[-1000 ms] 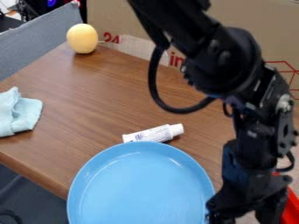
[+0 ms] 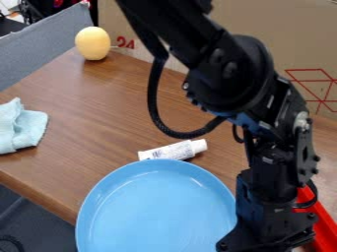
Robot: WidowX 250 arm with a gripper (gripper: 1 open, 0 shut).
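The black arm reaches down from the top to my gripper (image 2: 263, 231) at the lower right, beside the right rim of a blue plate (image 2: 149, 212) and over a red object (image 2: 324, 228). Its fingertips are low and partly out of frame, so their state is hard to see. A white tube (image 2: 172, 150) lies just behind the plate.
A light blue cloth (image 2: 16, 126) lies at the table's left edge. A yellow egg-shaped object (image 2: 93, 42) stands at the back left. A cardboard box (image 2: 297, 54) fills the back right. The middle of the wooden table (image 2: 93, 103) is clear.
The upper arm has shifted a little and tilted, uncovering more of the red object at the right. The plate, tube, cloth and egg-shaped object are unmoved.
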